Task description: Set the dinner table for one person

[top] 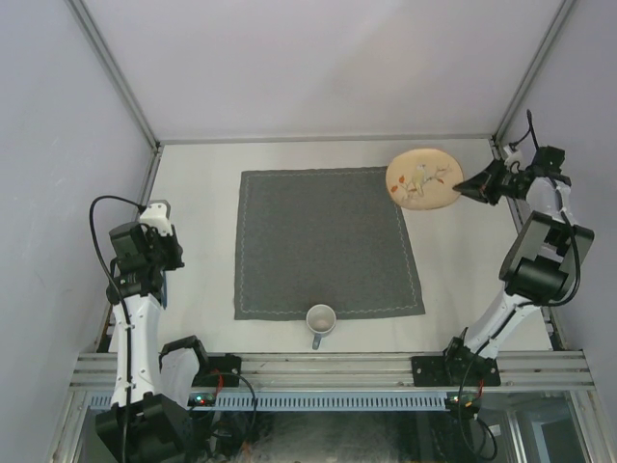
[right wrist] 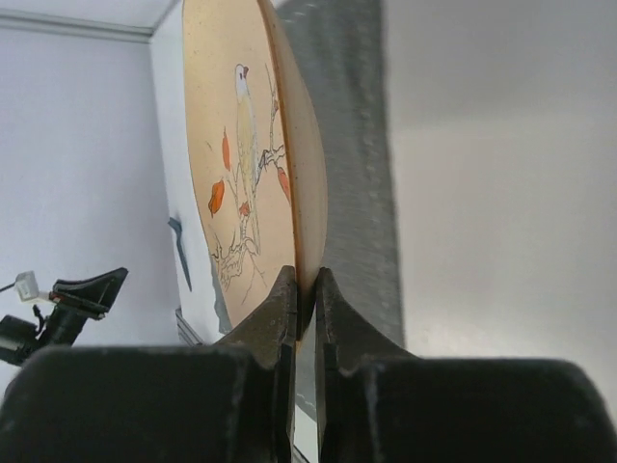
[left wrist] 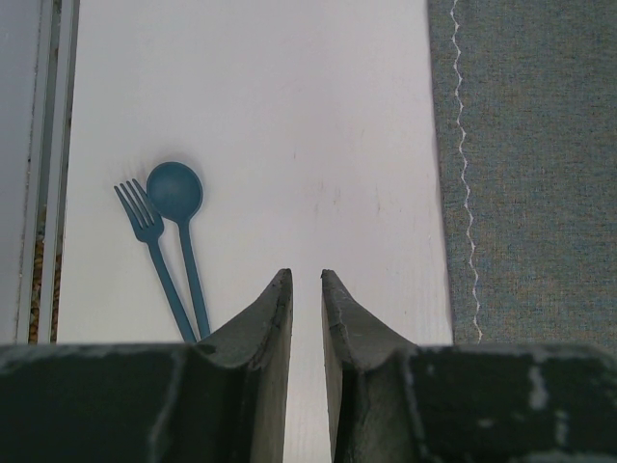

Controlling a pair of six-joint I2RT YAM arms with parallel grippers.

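Observation:
A tan plate (top: 424,179) printed with a bird and branches hangs over the mat's right back corner. My right gripper (top: 457,185) is shut on its right rim; in the right wrist view the plate (right wrist: 251,154) rises from between the fingertips, tilted. The grey mat (top: 323,241) lies flat mid-table. A pale mug (top: 321,318) stands at the mat's front edge, its handle toward the front. In the left wrist view a blue fork (left wrist: 159,256) and spoon (left wrist: 176,193) lie side by side on the table. My left gripper is right of them, narrowly open and empty.
Bare white table (top: 198,299) shows on both sides of the mat. A metal rail (top: 328,138) runs along the back, with grey walls beyond. The front frame bar (top: 318,365) borders the table close to the mug.

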